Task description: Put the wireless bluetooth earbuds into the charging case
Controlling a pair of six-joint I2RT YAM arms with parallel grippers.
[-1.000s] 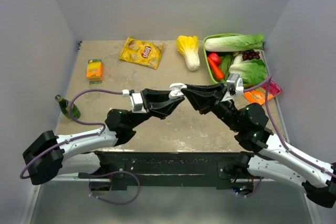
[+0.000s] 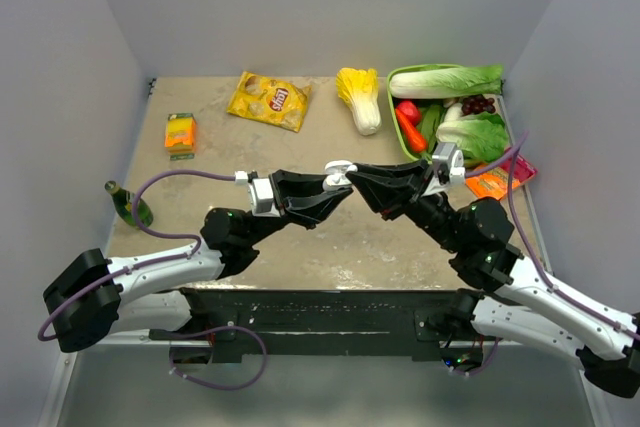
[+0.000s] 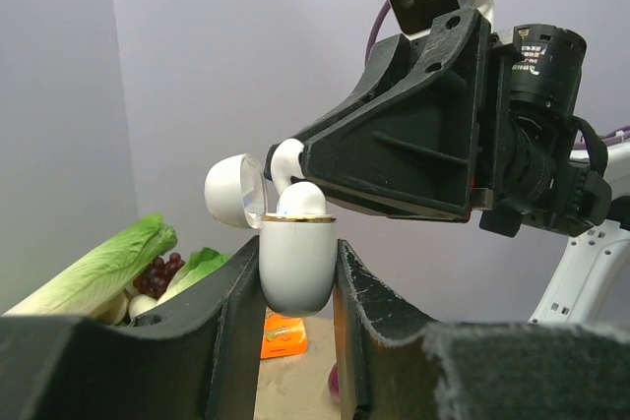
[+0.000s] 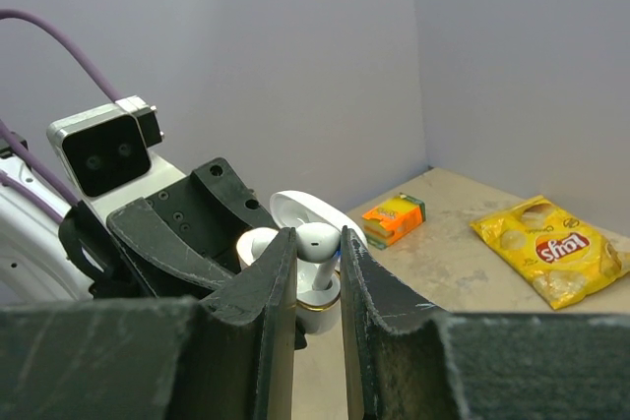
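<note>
Both grippers meet above the middle of the table. In the left wrist view my left gripper is shut on the white gold-rimmed charging case [image 3: 296, 268], whose lid [image 3: 229, 190] stands open. A white earbud tip shows in the case. My right gripper is shut on a white earbud [image 3: 285, 161] just above the case. In the right wrist view the held earbud [image 4: 317, 242] is at the case's opening, between my right fingertips; how far inside it sits is hidden.
A chip bag [image 2: 268, 101], yellow cabbage [image 2: 365, 108] and orange box [image 2: 180, 134] lie at the back. A green basket [image 2: 395, 72] of vegetables is at the back right, a bottle [image 2: 128, 203] at the left. The table's middle front is clear below the grippers.
</note>
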